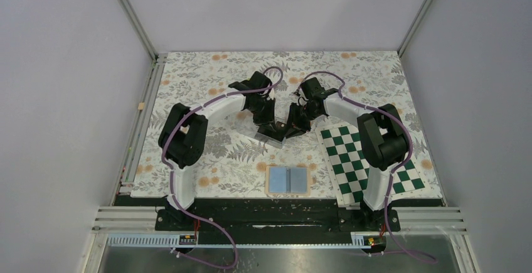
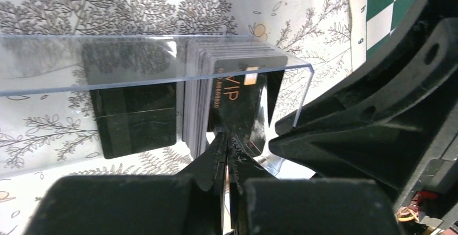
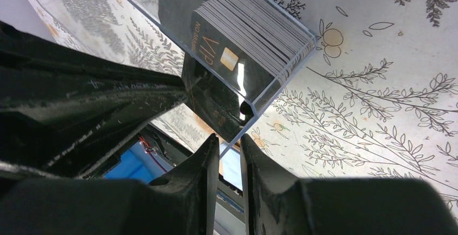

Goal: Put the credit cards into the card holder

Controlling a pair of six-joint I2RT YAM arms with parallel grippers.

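A clear box (image 1: 263, 139) holds a stack of black cards (image 3: 256, 27); the front one reads VIP. In the left wrist view, my left gripper is shut with nothing showing between its fingers, its tips by the face of the front card (image 2: 237, 102). The right wrist view shows the left fingers against or very close to that face. My right gripper stands slightly open around the box's clear corner edge; whether it pinches the edge is hard to tell. In the top view, both grippers hide much of the box.
A blue two-panelled holder (image 1: 280, 180) with a pale border lies open near the table's front edge. A green and white checkered sheet (image 1: 342, 160) lies under the right arm. Inside the clear box, left of the stack, stands a dark panel (image 2: 137, 119). The table's left is clear.
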